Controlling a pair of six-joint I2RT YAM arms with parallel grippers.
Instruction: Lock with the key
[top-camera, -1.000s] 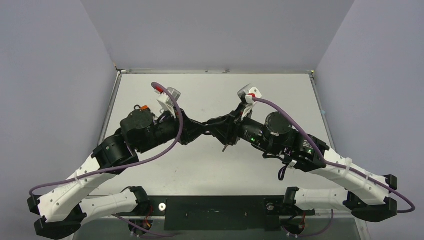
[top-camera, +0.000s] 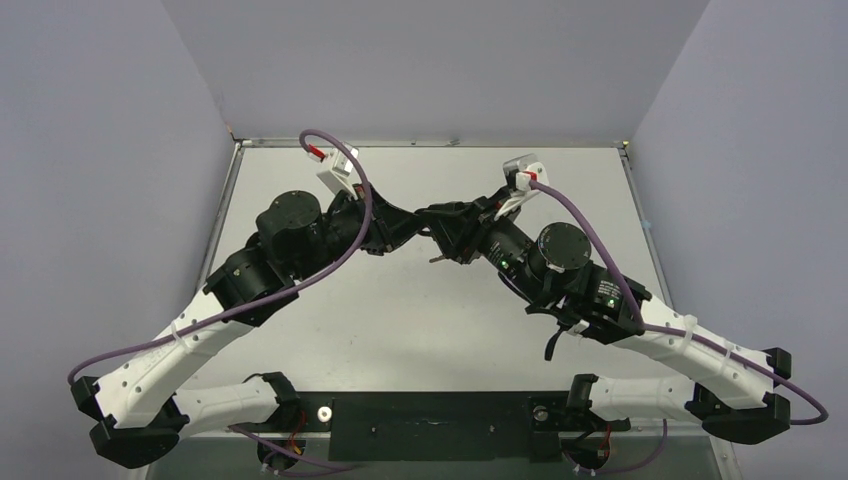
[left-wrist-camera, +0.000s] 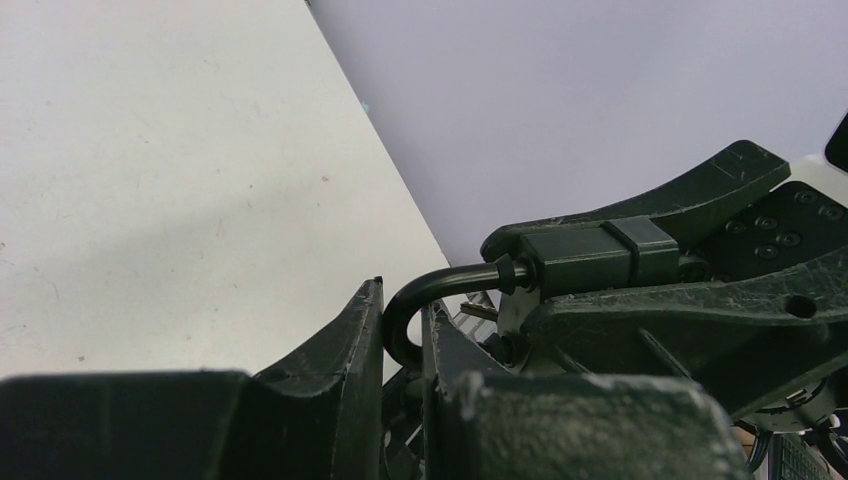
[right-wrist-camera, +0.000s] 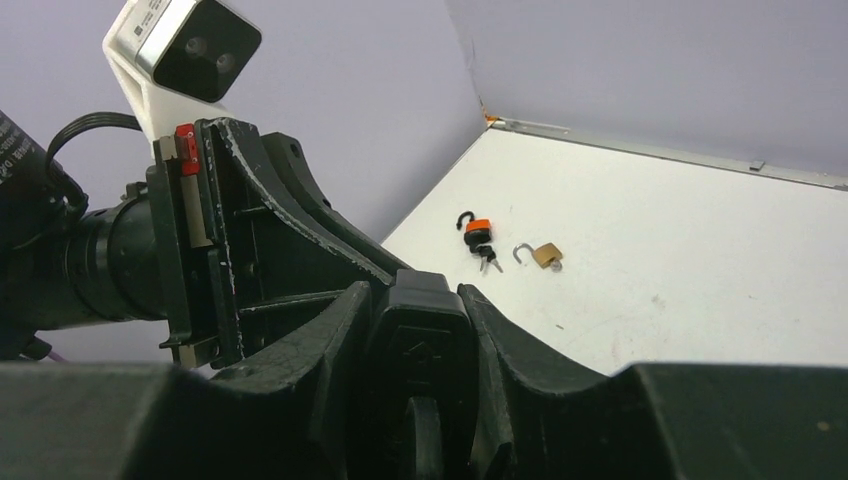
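Observation:
A black padlock (right-wrist-camera: 422, 300) is clamped between the fingers of my right gripper, its body filling the gap. Its black hooked shackle (left-wrist-camera: 450, 280) reaches over to my left gripper, whose fingertips stand on either side of the bend. Whether they press on it cannot be told. The grippers meet tip to tip above the table, left gripper (top-camera: 410, 224) against right gripper (top-camera: 440, 222). What looks like a thin metal key (top-camera: 438, 259) sticks out below the right gripper.
On the white table (right-wrist-camera: 690, 270), an orange padlock (right-wrist-camera: 478, 228) lies open beside some keys (right-wrist-camera: 489, 257). Near it is an open brass padlock (right-wrist-camera: 547, 255). The front part of the table is clear.
Both grippers have moved together toward the back of the table and slightly right. The key-like piece now points left rather than toward the front. The left arm now covers the orange padlock from above.

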